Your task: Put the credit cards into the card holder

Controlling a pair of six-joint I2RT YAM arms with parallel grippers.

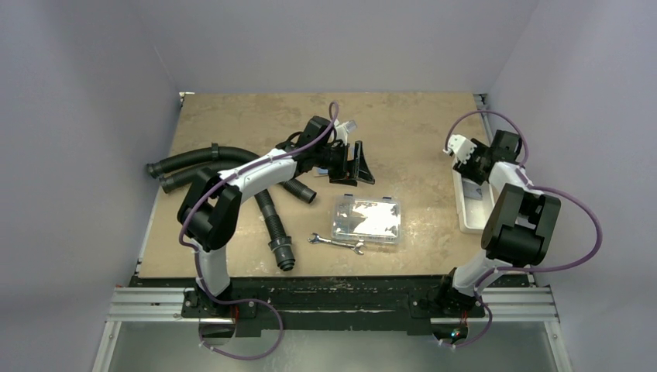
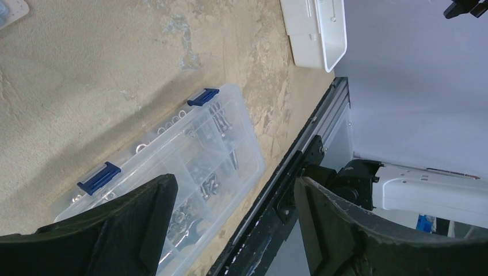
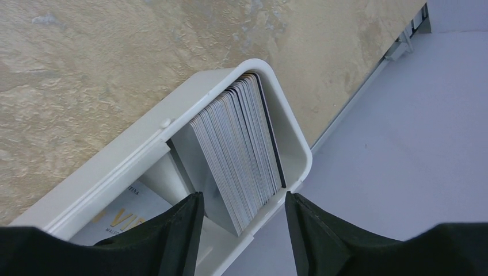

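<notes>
In the right wrist view a long white card holder point(image 3: 151, 131) has a tight row of cards point(image 3: 237, 150) standing on edge and leaning at its far end. A silver-grey card point(image 3: 128, 214) with printed letters lies flat in the nearer section. Over the holder is my right gripper, its fingers open and nothing between them; the row of cards stands beyond its fingertips. My left gripper, also open and empty, hangs above the table, with a clear parts box below it. From above, the right arm hides the holder's far end.
The clear parts box point(image 1: 366, 218) sits at the middle front, beside a wrench point(image 1: 336, 243). Black hoses point(image 1: 267, 218) spread across the left. Close to the holder's right side stands the wall point(image 1: 596, 139). Bare table lies between box and holder.
</notes>
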